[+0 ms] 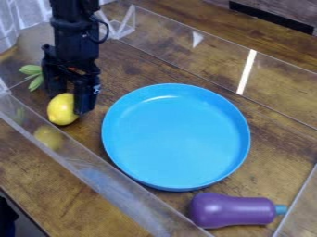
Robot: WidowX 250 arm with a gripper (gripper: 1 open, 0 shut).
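My black gripper (70, 85) is lowered at the left, open, with its fingers around or just over the top of a yellow lemon (63, 111); whether they touch it is unclear. The lemon lies near the clear wall, left of a large light blue plate (173, 134). The carrot seen behind the gripper is mostly hidden, with green leaves (33, 74) showing at its left.
A purple toy eggplant (229, 210) lies at the front right. Clear walls (279, 93) border the wooden surface (210, 65). There is bare wood behind and right of the plate.
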